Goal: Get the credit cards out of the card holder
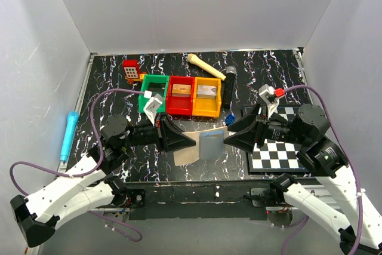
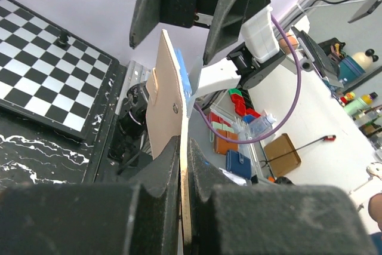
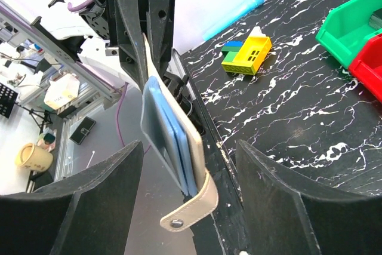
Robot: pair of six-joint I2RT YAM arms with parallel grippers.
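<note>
The card holder is a beige cover opened out, with translucent blue sleeves on its right part. My left gripper is shut on the beige part and keeps it raised above the table. Seen edge-on in the right wrist view, the sleeves run toward me along the cover, and a snap strap hangs at the near end. My right gripper is open, fingers apart, around the near end of the holder without visibly gripping it. Whether cards sit inside the sleeves I cannot tell.
Green, red and yellow bins stand behind the grippers; cards lie in the red and yellow ones. A checkerboard is under the right arm, and a small blue block sits near it. Two microphones lie at the back.
</note>
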